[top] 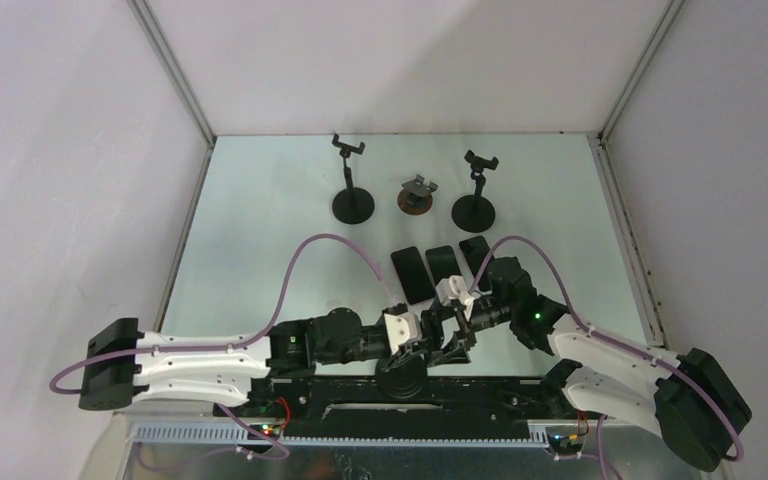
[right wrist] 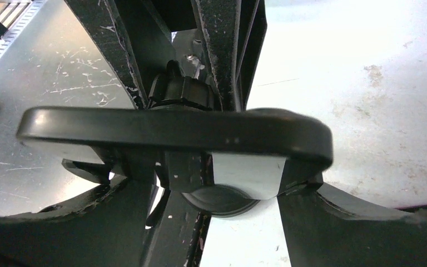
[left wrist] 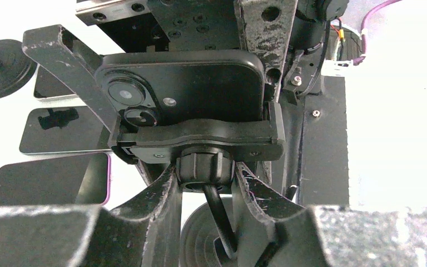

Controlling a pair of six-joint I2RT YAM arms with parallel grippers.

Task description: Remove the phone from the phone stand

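Observation:
A dark phone (left wrist: pixel 217 86) sits in the clamp (left wrist: pixel 200 139) of the phone stand, its camera side towards the left wrist view. In that view the fingertips of my left gripper flank the black knob under the clamp, very close to it. Whether they press on it I cannot tell. My right gripper's fingers (left wrist: pixel 258 33) come from the far side, one near each end of the phone. The phone's long edge (right wrist: pixel 172 128) crosses between and before my right gripper in the right wrist view, hiding any contact. Both grippers cover the phone in the top view.
Several other phones, among them one phone (top: pixel 413 275) left of the right arm, lie flat behind the grippers. A tall stand (top: pixel 352 205), a small stand (top: pixel 415 202) and another tall stand (top: pixel 473 213) stand at the back, without phones. Free table lies at left.

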